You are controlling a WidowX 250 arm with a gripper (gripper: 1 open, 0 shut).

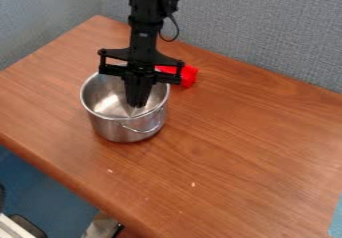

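Note:
A steel pot [112, 122] with a wire handle stands on the wooden table near its left edge. My black gripper [136, 96] points down into the pot from above, its fingers reaching below the rim. Whether the fingers are open or shut, and whether anything is between them, I cannot tell. Behind the pot, to the right, a red object [186, 75] sits on the table, partly hidden by the arm.
The right and front parts of the wooden table [247, 162] are clear. Grey walls rise behind it. The table's left front edge drops to a blue floor with some items at the bottom left.

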